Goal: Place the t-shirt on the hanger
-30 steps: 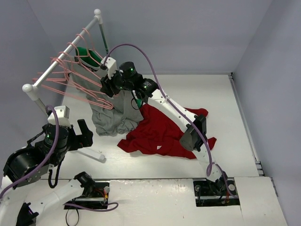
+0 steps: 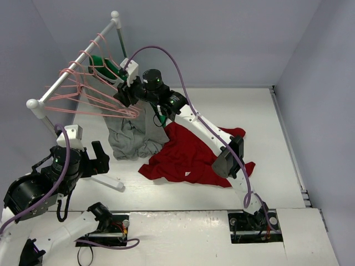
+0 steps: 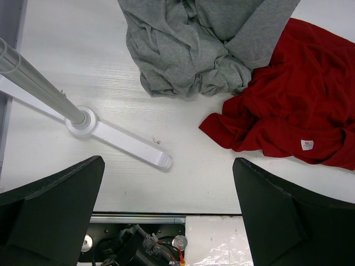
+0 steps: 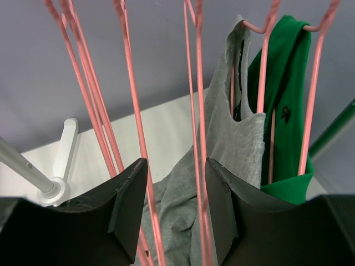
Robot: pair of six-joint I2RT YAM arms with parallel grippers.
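Pink hangers (image 2: 100,100) hang along a white rail at upper left in the top view. A grey t-shirt (image 4: 247,144) drapes over one hanger, and beside it a green garment (image 4: 288,83) hangs on others. A red t-shirt (image 2: 191,155) lies crumpled on the table. Beside the hangers' right ends, my right gripper stands open; pink hanger bars pass close to both fingertips, and whether they touch is unclear. Low at the left, my left gripper is wide open and empty, above bare table with the red cloth off to its right.
The rack's white rail (image 2: 77,64) slopes across the upper left, and its white foot (image 3: 133,144) rests on the table by the left gripper. Grey cloth (image 2: 133,136) reaches down toward the table under the right arm. The table's right side is clear.
The lower ends of the pink hangers have swung right and toward the back, close to my right gripper, which has shifted slightly. The left arm and the red shirt look unmoved.
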